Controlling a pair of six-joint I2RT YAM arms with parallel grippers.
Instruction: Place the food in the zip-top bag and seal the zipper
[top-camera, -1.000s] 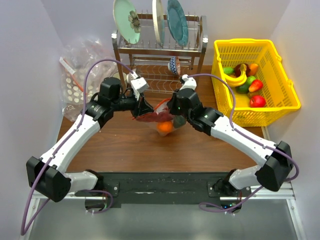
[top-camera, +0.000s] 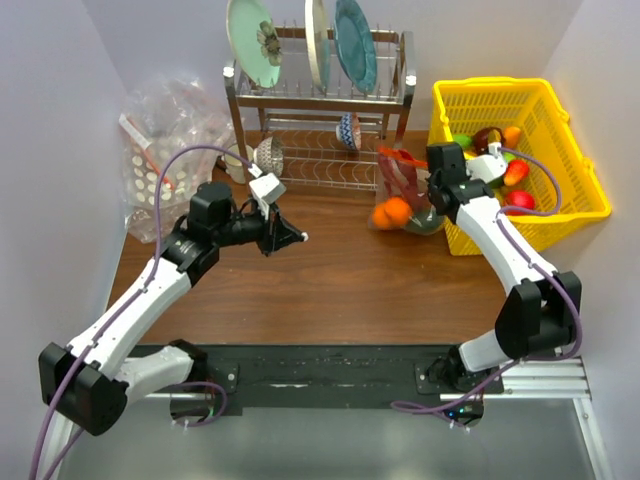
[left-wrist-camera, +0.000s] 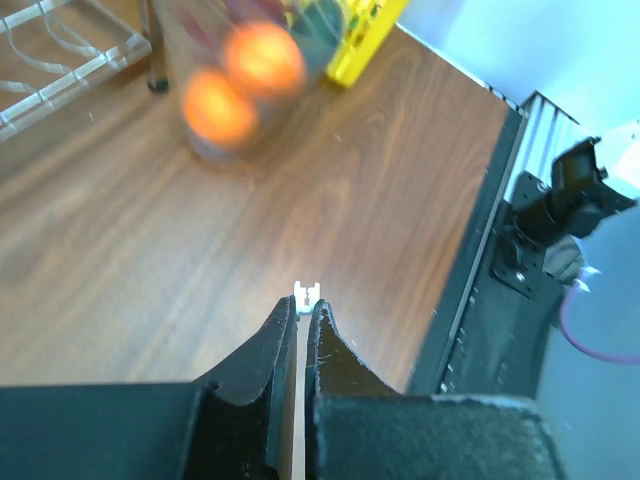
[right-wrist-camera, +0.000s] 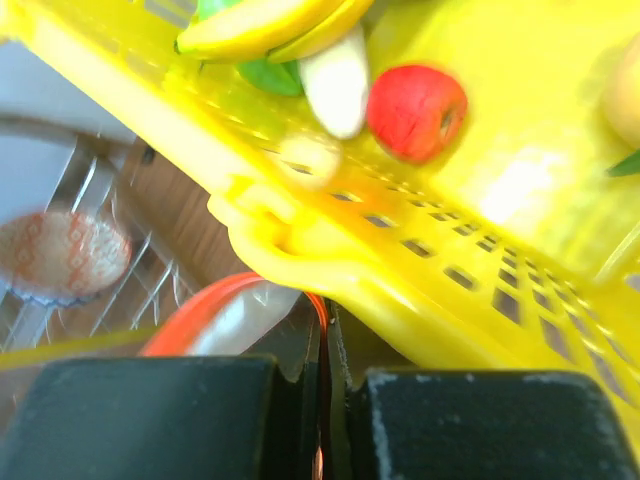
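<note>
The clear zip bag (top-camera: 403, 178) with its red top edge hangs at the yellow basket's left side, with oranges (top-camera: 392, 213) and a dark green item low in it. My right gripper is shut on the bag's red rim, seen running between its fingers; in the top view its tips are hidden. Blurred, the bag's lower part (left-wrist-camera: 205, 148) appears at the top of the left wrist view. Apart from the bag, over bare wood, my left gripper is shut on a small white piece (left-wrist-camera: 307, 296) at its tips, perhaps a zipper slider.
The yellow basket (top-camera: 585, 200) holds bananas (right-wrist-camera: 260, 28), a red apple (right-wrist-camera: 416, 112) and other food; its rim is close by the right gripper. A dish rack (top-camera: 318, 103) stands behind. Plastic packaging (top-camera: 170, 160) lies at the left. The middle of the table is clear.
The right arm has carried the bag rightward, away from the left gripper, up to the basket. The basket has shifted slightly right. The left gripper has come clear of the bag and moved down a little.
</note>
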